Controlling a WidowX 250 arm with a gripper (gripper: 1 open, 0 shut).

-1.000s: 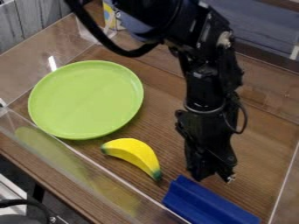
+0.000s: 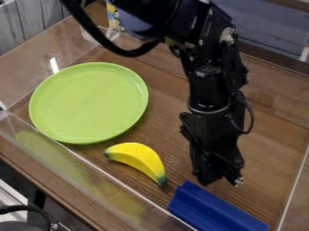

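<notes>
The black arm comes down from the top, its gripper (image 2: pixel 218 176) low over the wooden floor, just right of a yellow toy banana (image 2: pixel 140 158) and above a blue bar-shaped block (image 2: pixel 215 209). The gripper looks shut, with nothing visible between its fingers. A green plate (image 2: pixel 88 101) lies to the left.
A clear low wall runs along the near left edge, and clear walls also bound the back and right. The floor (image 2: pixel 272 144) right of the gripper is bare. A yellow patterned object (image 2: pixel 112 18) stands at the back left.
</notes>
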